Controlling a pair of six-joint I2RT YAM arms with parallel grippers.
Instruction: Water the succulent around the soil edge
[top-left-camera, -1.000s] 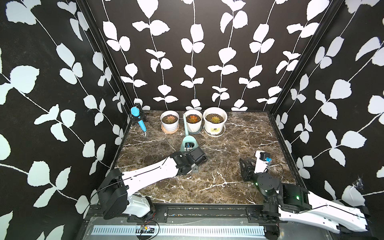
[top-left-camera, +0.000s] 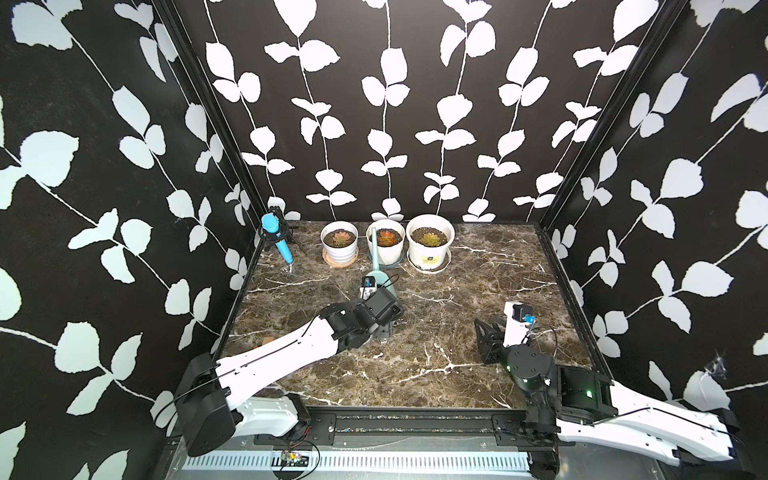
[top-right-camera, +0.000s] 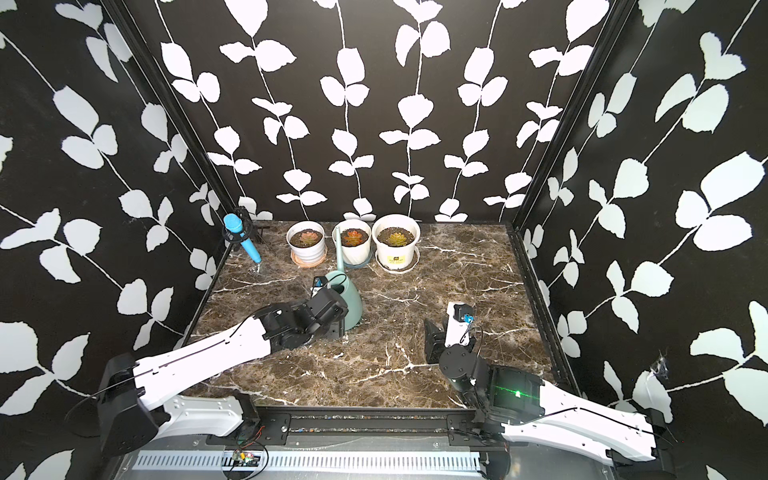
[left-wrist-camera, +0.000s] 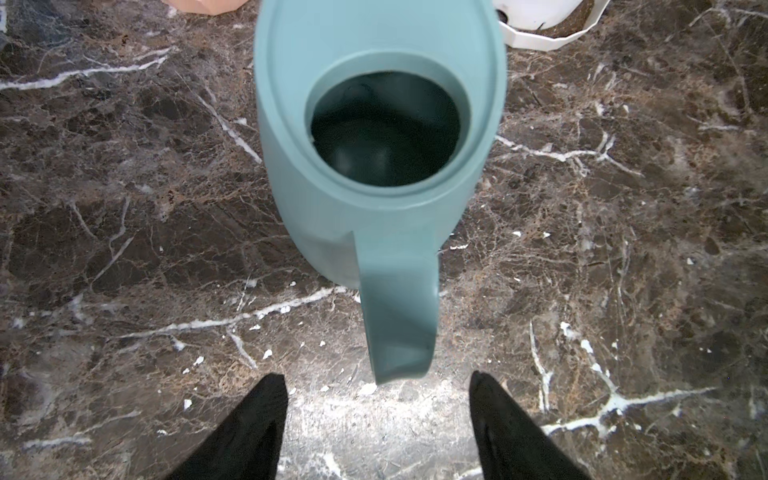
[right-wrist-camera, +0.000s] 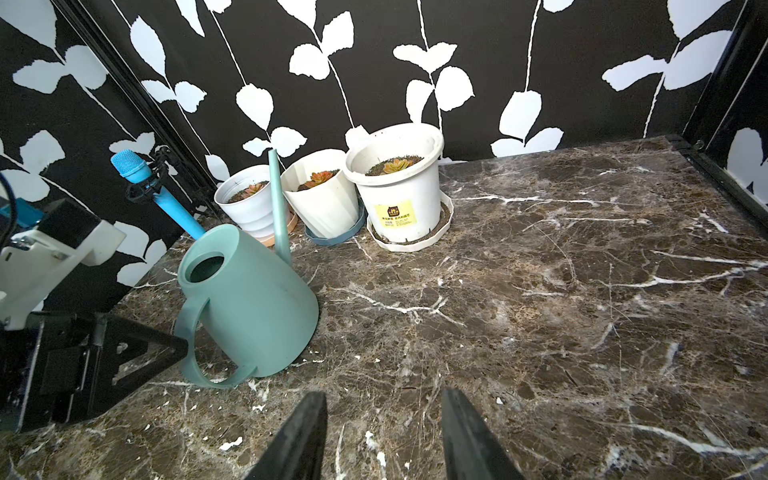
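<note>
The teal watering can (right-wrist-camera: 256, 304) stands upright on the marble table, spout toward the pots, its handle (left-wrist-camera: 400, 320) facing my left gripper. That gripper is open, its fingers either side of the handle's lower end, nothing visibly gripped. My right gripper is low over the bare table at the front right; its fingertips show apart, with nothing visible between them. Three white pots with succulents line the back: left (top-left-camera: 340, 248), middle (top-left-camera: 387, 253) and right (top-left-camera: 428, 256); which succulent is meant I cannot tell.
A blue microphone-like object (top-left-camera: 280, 240) on a black holder stands at the back left. The table's right half (right-wrist-camera: 600, 320) is mostly clear, and patterned walls close in the back and sides.
My left arm shifted slightly leftward. The right arm has moved slightly left.
</note>
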